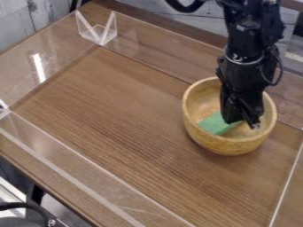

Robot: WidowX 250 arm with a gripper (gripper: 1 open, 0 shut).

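A black robot gripper (pixel 244 115) reaches down from the top right, its tips inside or just over a round wooden bowl (pixel 200 133) on the right side of the table. Beneath and left of the tips, a green object (pixel 217 124) lies in the bowl, partly hidden by the gripper. The fingers look close together, and nothing shows clearly between them.
The wooden table (pixel 106 124) is bare across its left and middle. A clear wire or plastic holder (pixel 97 28) stands at the back left. Dark cables hang at the lower left corner, off the table.
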